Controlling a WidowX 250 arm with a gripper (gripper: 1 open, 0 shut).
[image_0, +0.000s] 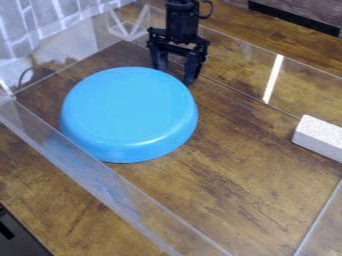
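A large round blue plastic object (127, 115), domed like an upturned bowl or lid, lies on the left half of the dark wooden floor. Just behind it, at the top middle of the camera view, the black gripper (177, 64) hangs low on its dark arm. Its fingertips are small and dark against the floor near the blue object's far edge, and whether they touch it or how they stand is unclear.
A white block (321, 136) lies at the right edge. Clear walls enclose the wooden floor (227, 190), which is bare at the right and front.
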